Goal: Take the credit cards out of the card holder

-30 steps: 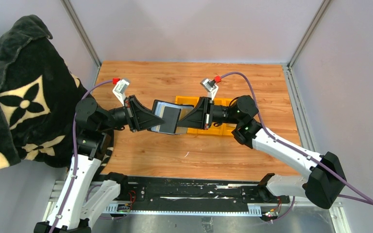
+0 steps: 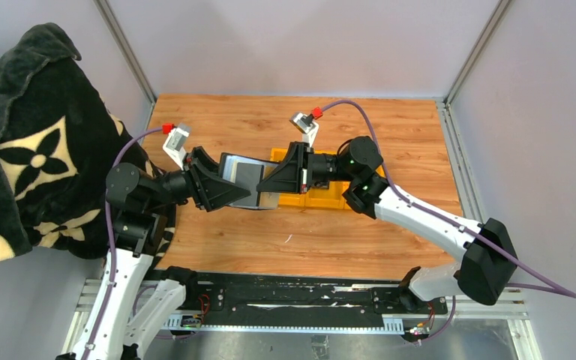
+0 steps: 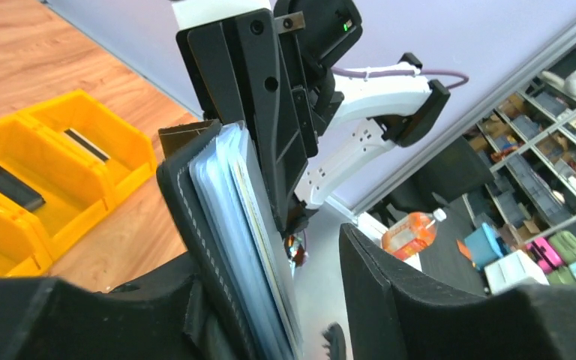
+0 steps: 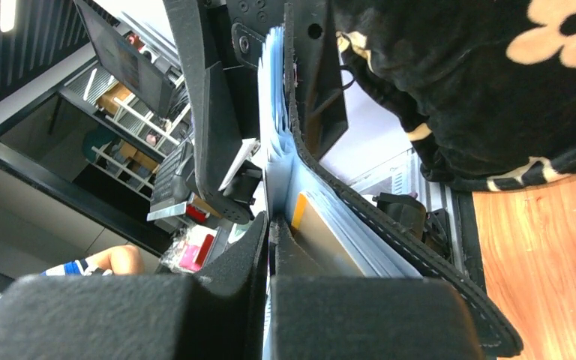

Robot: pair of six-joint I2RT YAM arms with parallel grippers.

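The dark card holder (image 2: 248, 175) hangs in the air between both grippers, its thin pale-blue sleeves (image 4: 270, 112) seen edge-on in the right wrist view. My left gripper straddles it: the holder lies near one finger, and a clear gap separates it from the other finger (image 3: 364, 277). My right gripper is shut at the holder's opposite side. Sleeve edges run right up to its tips, but I cannot tell whether a leaf is between them. Inside a sleeve sits a tan card (image 4: 322, 232) with an orange edge.
A yellow divided bin (image 2: 294, 200) stands on the wooden table beneath the right arm. Its compartments hold a black flat item (image 3: 6, 184) and a slim card-like piece (image 3: 87, 145). A dark patterned blanket (image 2: 37, 161) hangs at the left. Front and back table areas are bare.
Both grippers and the holder have shifted left over the last second. The left gripper's fingers have spread apart around the holder.
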